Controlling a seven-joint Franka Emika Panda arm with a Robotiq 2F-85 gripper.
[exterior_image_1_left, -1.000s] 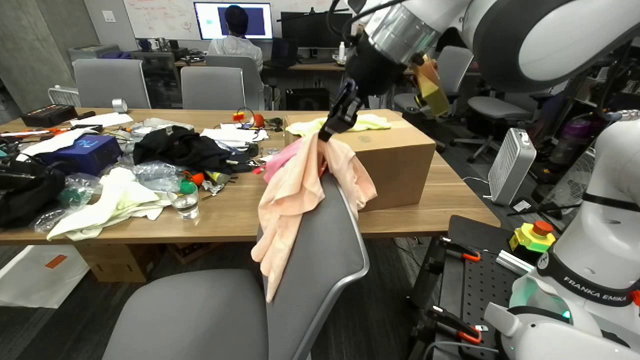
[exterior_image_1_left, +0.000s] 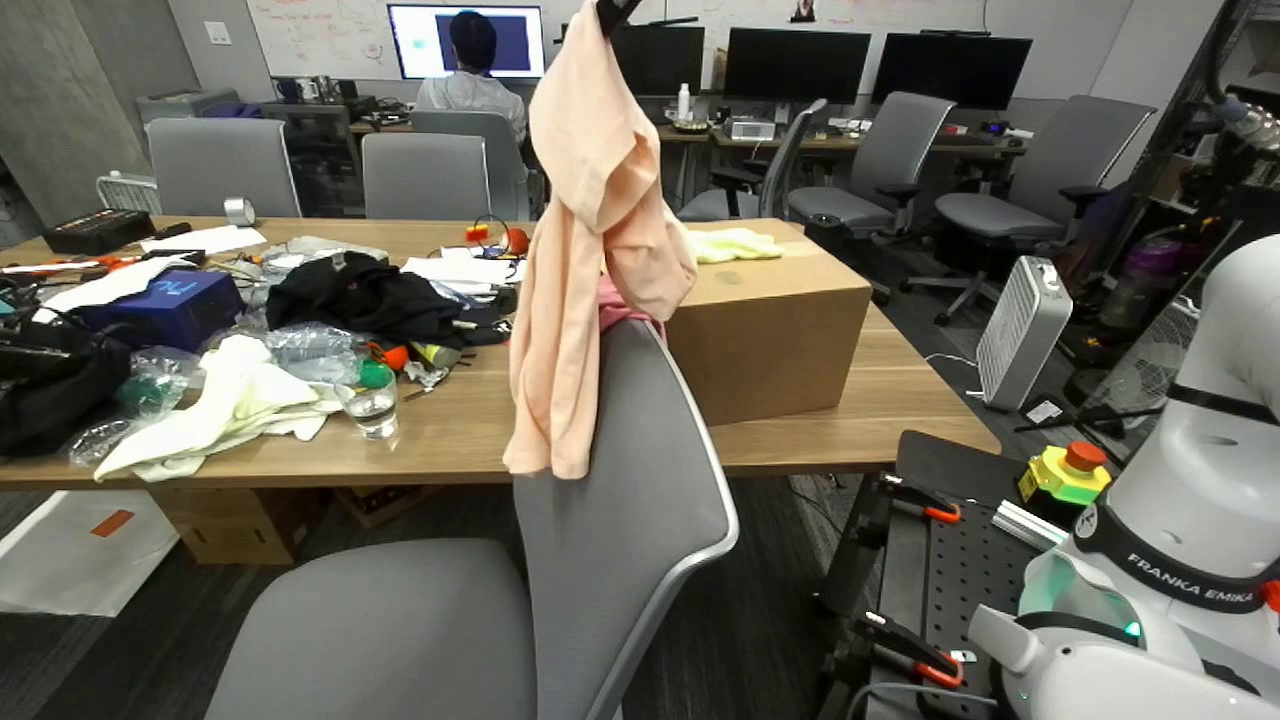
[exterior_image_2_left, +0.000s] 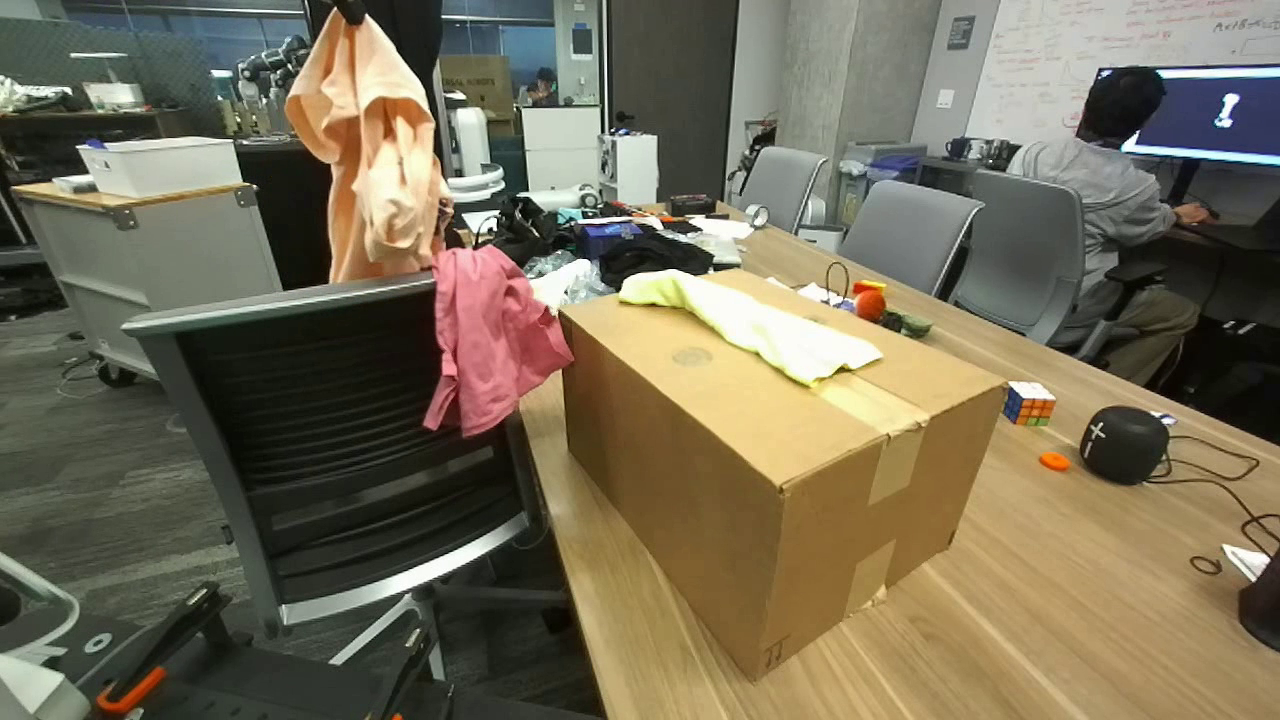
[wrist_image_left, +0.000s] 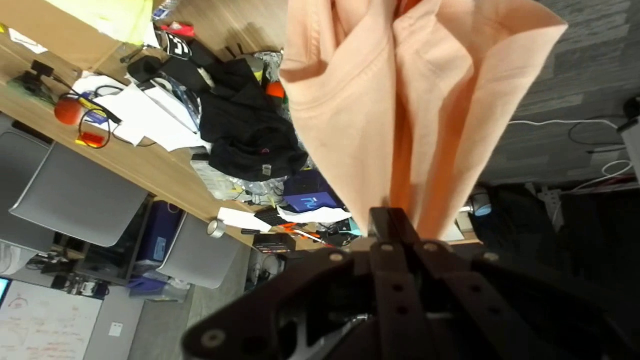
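A peach-coloured cloth (exterior_image_1_left: 594, 216) hangs from my gripper (exterior_image_1_left: 612, 10), which is at the very top of exterior view 1. In exterior view 2 the gripper (exterior_image_2_left: 349, 10) pinches the cloth (exterior_image_2_left: 366, 156) by its top, and the folds hang down to the chair's backrest (exterior_image_2_left: 324, 360). Seen from the wrist, the fingers of my gripper are closed where the peach cloth (wrist_image_left: 360, 114) gathers. A pink cloth (exterior_image_2_left: 494, 336) drapes over the backrest's corner, beside the peach one.
A cardboard box (exterior_image_2_left: 672, 456) stands on the table near the chair, with a pale yellow cloth (exterior_image_2_left: 756, 318) on top. Farther along lie a black cloth (exterior_image_1_left: 360, 298), a cream cloth (exterior_image_1_left: 234, 408) and a glass (exterior_image_1_left: 374, 408). The chair's seat (exterior_image_1_left: 384, 636) is bare.
My gripper has risen from the chair's backrest to the top of the view, lifting the peach cloth, which now hangs long below it. The pink cloth stays on the backrest.
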